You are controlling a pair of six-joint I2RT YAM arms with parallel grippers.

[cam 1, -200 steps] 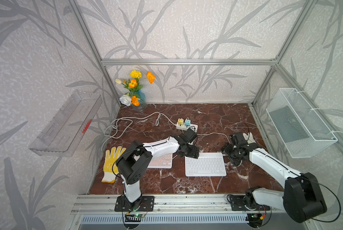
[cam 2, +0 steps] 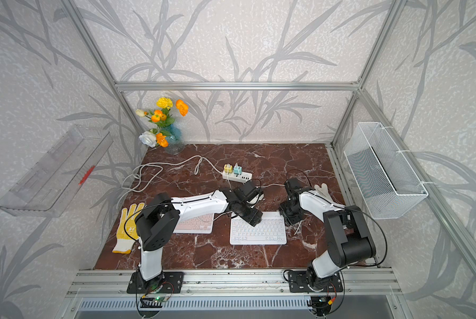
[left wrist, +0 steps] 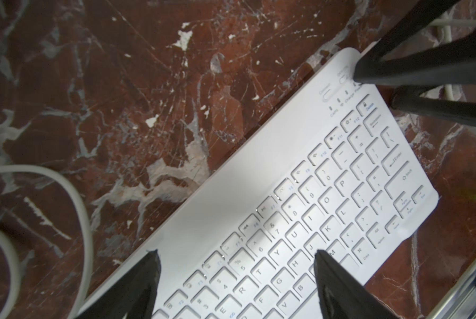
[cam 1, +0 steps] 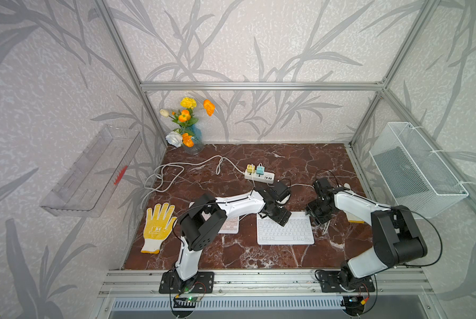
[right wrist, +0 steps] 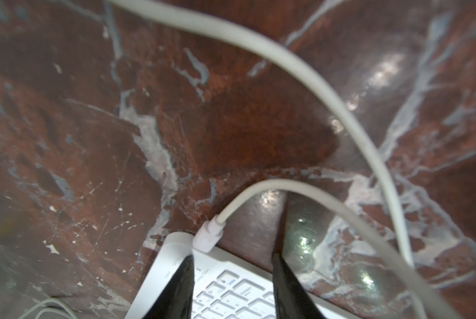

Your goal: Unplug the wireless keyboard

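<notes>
A white wireless keyboard (cam 1: pixel 284 231) lies at front centre. In the right wrist view a cable's white plug (right wrist: pixel 207 236) sits at its top right corner. My left gripper is over the keyboard, fingers apart and open, nothing seen between them. My right gripper is at that corner, open, its fingertips on either side of a spot just below the plug. Its dark body partly hides the corner in both top views.
A pink keyboard (cam 2: pixel 192 226) lies to the left, a yellow glove (cam 1: pixel 157 226) beyond it. A power strip (cam 1: pixel 259 176) with chargers and loose cables lies behind; a flower vase stands back left. The back right table area is clear.
Both arms have moved: the left gripper rightward over the white keyboard, the right gripper leftward to the keyboard's corner.
</notes>
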